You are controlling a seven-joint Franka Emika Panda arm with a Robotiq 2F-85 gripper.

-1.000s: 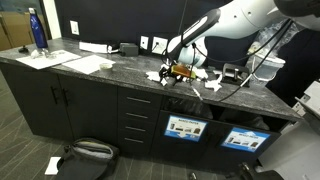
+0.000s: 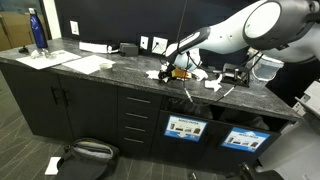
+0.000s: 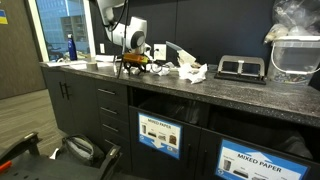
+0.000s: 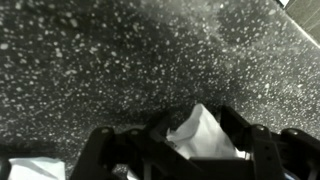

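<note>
My gripper is low over the dark speckled countertop (image 4: 130, 60), its black fingers (image 4: 158, 128) apart at the bottom of the wrist view. Crumpled white paper (image 4: 203, 133) shows in the gap between them; whether both fingers touch it cannot be told. A second white piece (image 4: 36, 168) lies at the lower left corner. In exterior view 1 the gripper (image 2: 168, 74) is down at the counter's middle, among white scraps. From the other side, the gripper (image 3: 132, 70) partly hides what lies beneath it.
A blue bottle (image 2: 38, 32), flat papers (image 2: 88, 64) and a small cup (image 2: 106, 66) occupy the counter's left. Rightward stand crumpled paper (image 3: 192, 72), a dark metal-framed item (image 3: 239, 67) and a clear bucket (image 3: 296, 52). Open bins below carry mixed paper signs (image 3: 160, 134).
The arm has reached farther left and lower in exterior view 1, bringing the gripper slightly left along the counter. Other objects look unmoved.
</note>
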